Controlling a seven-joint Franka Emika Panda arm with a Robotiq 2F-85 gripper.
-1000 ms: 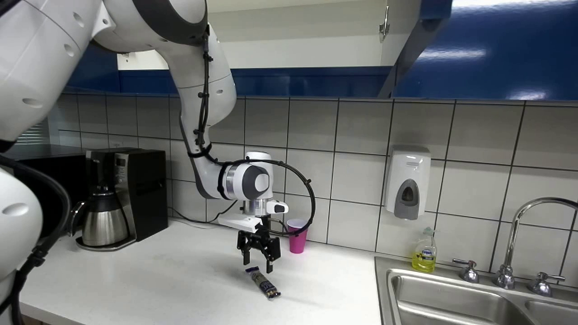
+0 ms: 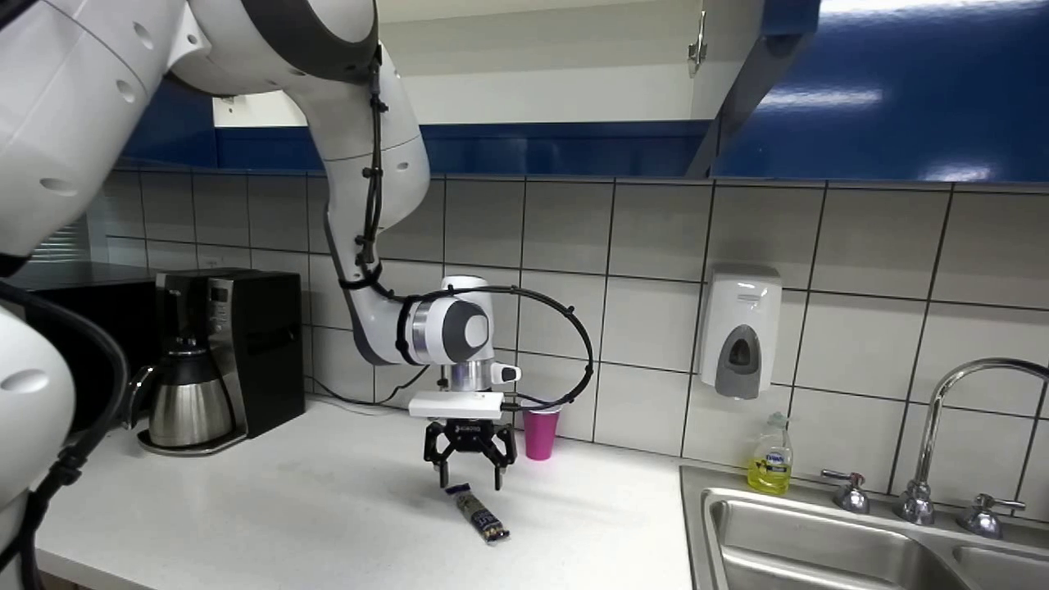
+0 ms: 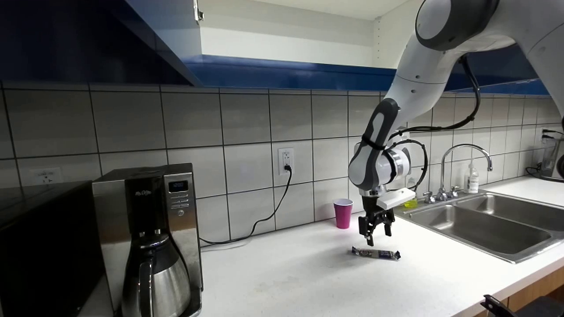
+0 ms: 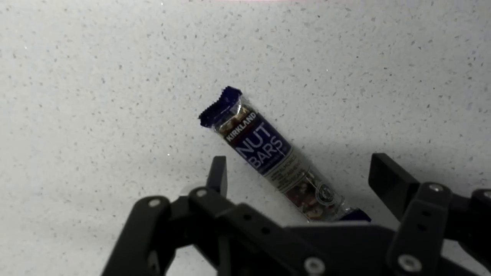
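Note:
A wrapped nut bar (image 2: pixel 478 515) with dark blue ends lies flat on the white counter (image 2: pixel 295 501). In the wrist view the bar (image 4: pixel 276 158) runs diagonally, from upper left down to lower right, and its lower end is partly covered by the gripper's body. My gripper (image 2: pixel 471 483) is open above the counter, pointing down, with its fingertips apart from the bar. In exterior view 2 the gripper (image 3: pixel 379 237) hangs over the bar (image 3: pixel 376 253). Seen from the wrist, the two fingers (image 4: pixel 391 184) stand to either side of the bar's lower half.
A pink cup (image 2: pixel 540 433) stands behind the gripper near the tiled wall. To the right is a steel sink (image 2: pixel 695 511) with a yellow soap bottle (image 2: pixel 771 462). A coffee maker (image 2: pixel 270 349) stands at the left; the counter between is mostly clear.
The gripper has turned about its vertical axis, so its fingers now face exterior view 1 more squarely. The nut bar lies where it was.

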